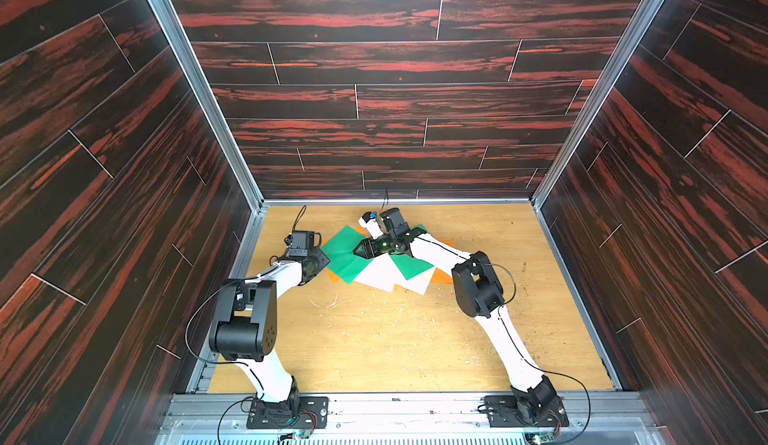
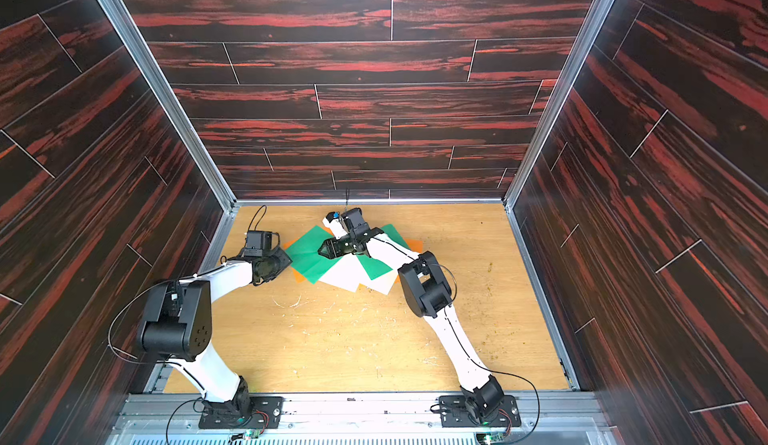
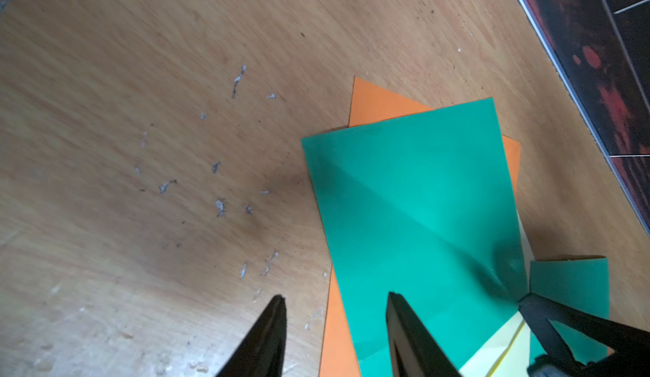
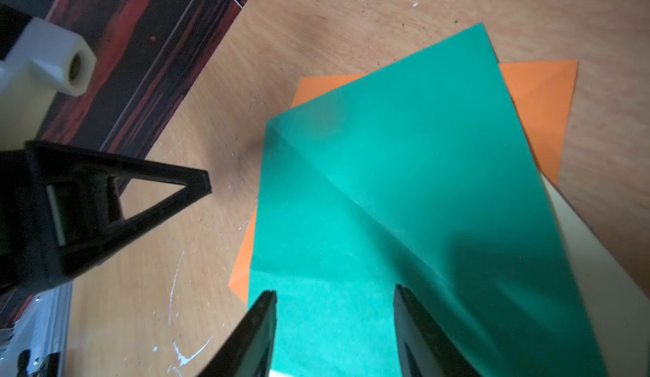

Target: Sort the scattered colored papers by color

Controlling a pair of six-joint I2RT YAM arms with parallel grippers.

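Note:
Two green sheets lie overlapping with orange and white ones in a row at mid-table. The left green paper [image 1: 344, 257] rests on top of an orange paper [image 3: 382, 104] and partly over a white paper [image 1: 380, 273]. A second green paper [image 1: 412, 265] lies farther right, over white and orange paper. My left gripper is open with nothing between its fingers, by the left edge of the left green sheet. Above that sheet hangs my right gripper, its fingers [image 4: 408, 316] apart and nothing seen held between them.
An orange sheet [image 1: 441, 277] shows at the right end of the row, partly hidden by the right arm [image 1: 436, 249]. The front of the wooden table [image 1: 384, 341] is clear of papers. A dark wall rises behind the table's back edge.

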